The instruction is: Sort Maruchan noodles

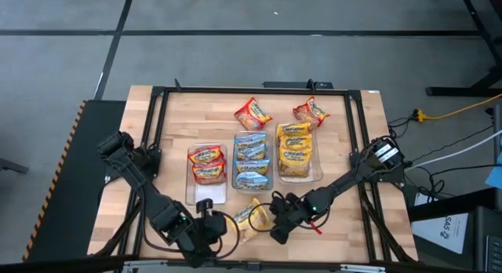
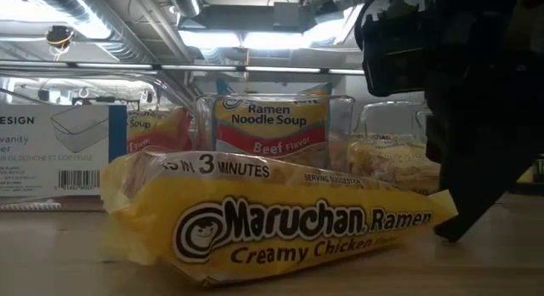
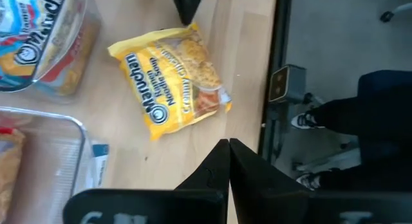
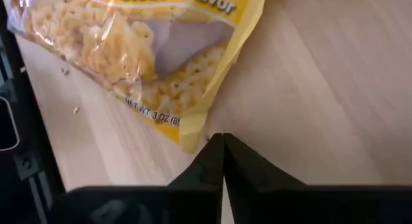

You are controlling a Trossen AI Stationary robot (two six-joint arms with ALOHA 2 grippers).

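A yellow Creamy Chicken packet (image 1: 252, 218) lies flat on the table between my two grippers; its printed side (image 2: 314, 228) fills the low view. My right gripper is shut, with nothing between its fingers, and its tips are just off the packet's corner (image 4: 191, 127). My left gripper is also shut and empty, apart from the yellow packet (image 3: 170, 79). Three clear bins stand behind: red packets in the left bin (image 1: 198, 196), blue ones in the middle bin (image 1: 252, 191), yellow ones in the right bin (image 1: 314, 169).
Two loose red packets, one left (image 1: 252, 114) and one right (image 1: 311, 114), lie behind the bins. A dark frame rail (image 1: 251, 90) runs along the back. Bare wood lies to the right of the right bin.
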